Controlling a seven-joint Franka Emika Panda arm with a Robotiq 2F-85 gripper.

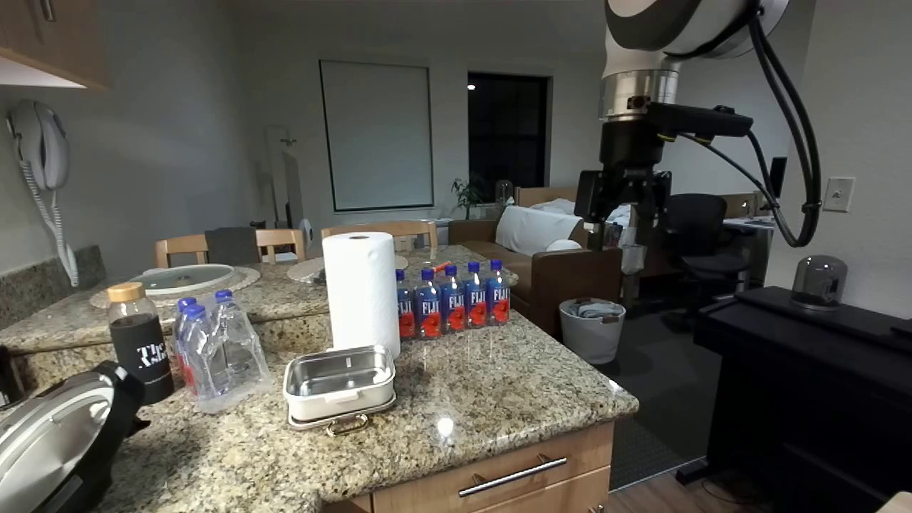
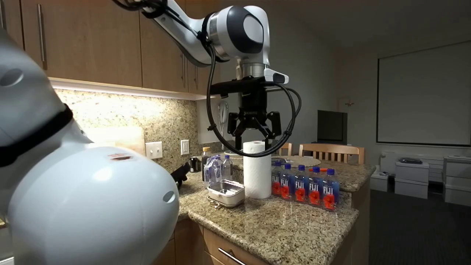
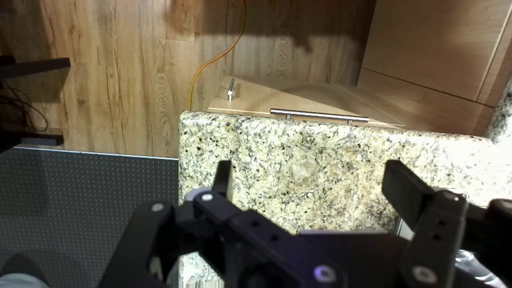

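My gripper (image 2: 252, 143) hangs high above the granite counter (image 2: 282, 234), its two black fingers spread wide in the wrist view. Only bare countertop (image 3: 307, 177) shows between the fingertips there, so it is open and empty. A row of several Fiji water bottles (image 1: 453, 299) stands upright on the counter. Left of them is a white paper towel roll (image 1: 363, 291), standing on end. In front of the roll sits an open metal lunch box (image 1: 339, 385) with a cream outside. Clear bottles in plastic wrap (image 1: 214, 350) stand farther left.
A dark bottle with a wooden lid (image 1: 141, 342) and a silver and black appliance (image 1: 64, 436) occupy the counter's left side. The counter's front right part is clear. A raised granite ledge (image 1: 286, 291) runs behind.
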